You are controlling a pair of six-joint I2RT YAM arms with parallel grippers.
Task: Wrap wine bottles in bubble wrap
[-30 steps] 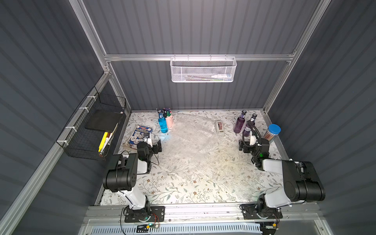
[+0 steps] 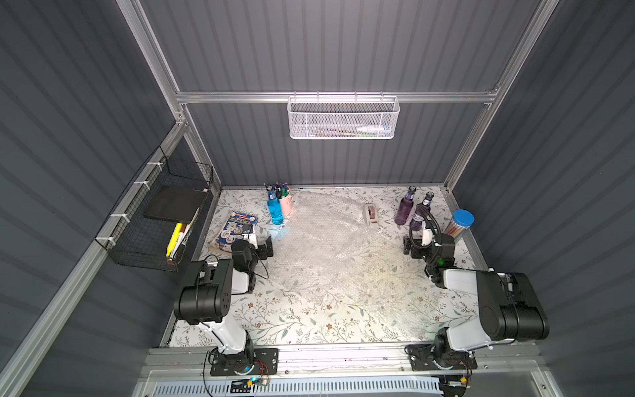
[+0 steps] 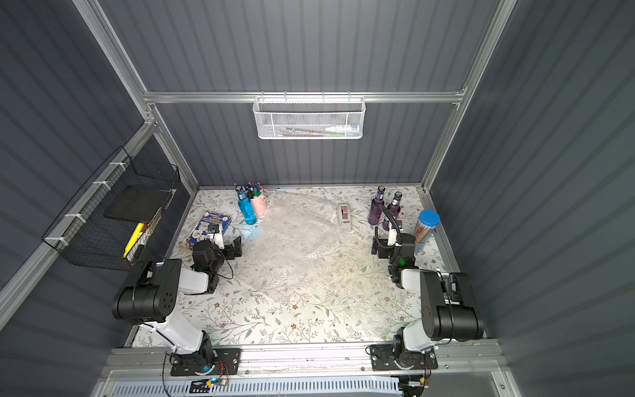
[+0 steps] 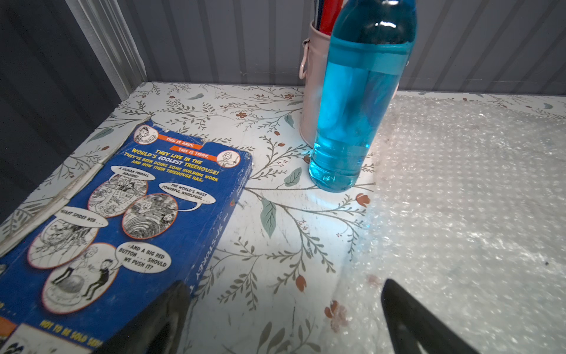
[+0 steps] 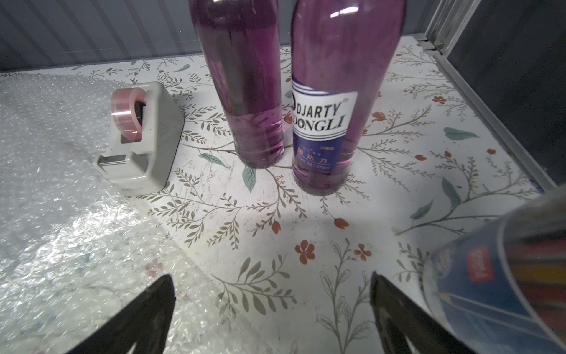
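A clear sheet of bubble wrap (image 2: 324, 244) lies flat over the middle of the table. Upright at its back left is a blue bottle (image 4: 359, 106). Two purple bottles, one plain-sided (image 5: 247, 94) and one with its label showing (image 5: 324, 124), stand upright at the back right, off the wrap. My left gripper is open near the book, in front of the blue bottle, and holds nothing. Also empty and open, my right gripper is in front of the purple bottles. A tape dispenser (image 5: 153, 135) sits at the wrap's back right.
A blue book (image 4: 159, 206) lies at the left. Behind the blue bottle stands a pink pen cup (image 4: 312, 82). Close on the right wrist's right side is a blue-lidded jar (image 3: 426, 228). A wire basket (image 2: 158, 218) hangs on the left. The front middle table is clear.
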